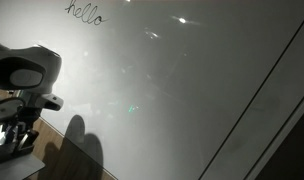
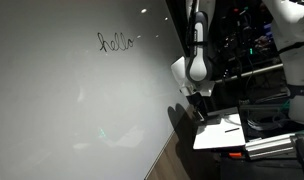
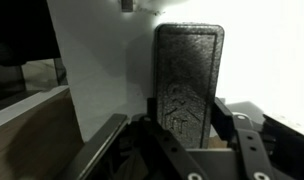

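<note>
In the wrist view a dark grey, speckled block that looks like a whiteboard eraser [image 3: 188,75] stands lengthwise between the fingers of my gripper, which is shut on it. Below the eraser lies a white surface. Exterior view 1 has the gripper [image 1: 22,128] at the lower left, low over a white tabletop [image 1: 17,167]; the eraser is hard to make out there. The whiteboard [image 1: 172,90] carries the handwritten word "hello" [image 1: 86,13] near its top left. From the other side, that word [image 2: 116,42] sits at the upper middle, well away from the gripper [image 2: 200,108].
A small white table [image 2: 214,138] stands under the gripper, with a thin dark marker-like item [image 2: 232,129] on it. Wooden flooring [image 3: 37,135] shows beyond the table's edge. The board's face is clear of obstacles.
</note>
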